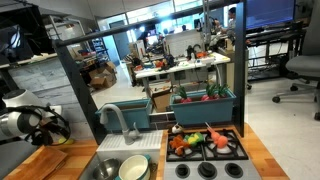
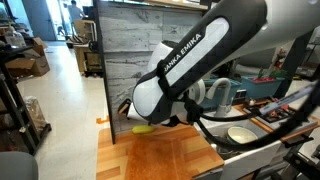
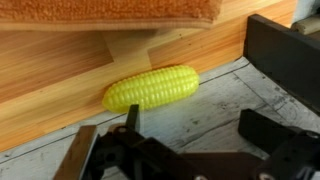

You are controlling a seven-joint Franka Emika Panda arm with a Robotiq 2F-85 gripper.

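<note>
A yellow toy corn cob lies on the wooden counter by the grey marbled back panel. My gripper is open, its two dark fingers spread wide over the panel side of the corn, with nothing held between them. In exterior view 2 the corn shows below the gripper, and the arm hides part of the area around it. An orange towel lies flat in front of the corn; its edge crosses the top of the wrist view.
A black upright part stands close to the right finger. Along the counter are a faucet, a white bowl in the sink, and a stove holding several toy vegetables. A blue-green basket stands behind the stove.
</note>
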